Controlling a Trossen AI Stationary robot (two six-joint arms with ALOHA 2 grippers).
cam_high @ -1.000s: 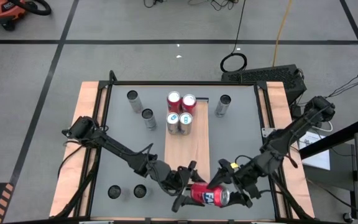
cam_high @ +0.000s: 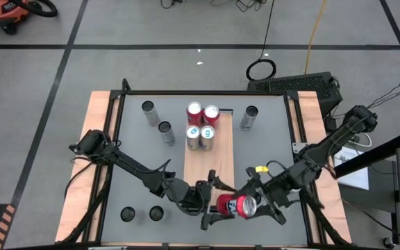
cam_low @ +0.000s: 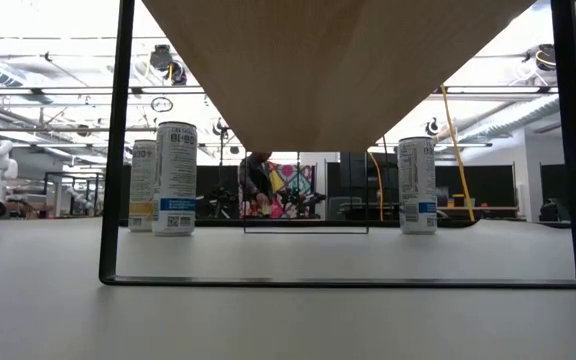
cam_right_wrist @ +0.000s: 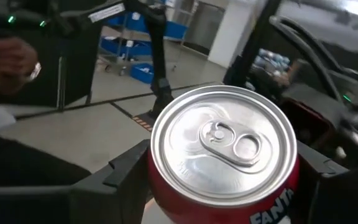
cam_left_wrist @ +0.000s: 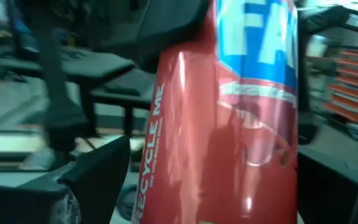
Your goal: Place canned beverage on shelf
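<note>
The red Fanta can (cam_high: 229, 203) lies on its side above the table's front, its silver lid facing my right arm. Around its lid end my right gripper is shut on it, one finger on each side in the right wrist view. My left gripper stands open around the other end. A gap shows between its left finger and the red wall; on the right the finger and can overlap, so contact is unclear. The wooden shelf (cam_high: 207, 163) bears two red-sided cans (cam_high: 194, 113) behind two silver-topped ones (cam_high: 193, 133).
Slim cans (cam_high: 166, 133) stand left of the shelf, and another (cam_high: 248, 118) stands to its right. Two dark round tops (cam_high: 128, 214) sit at the front left. A black frame (cam_high: 120, 114) edges the table. Bare shelf lies in front of its cans.
The can has turned and shifted slightly, its lid now angled more upward in the high view. The right gripper keeps the lid end between its fingers.
</note>
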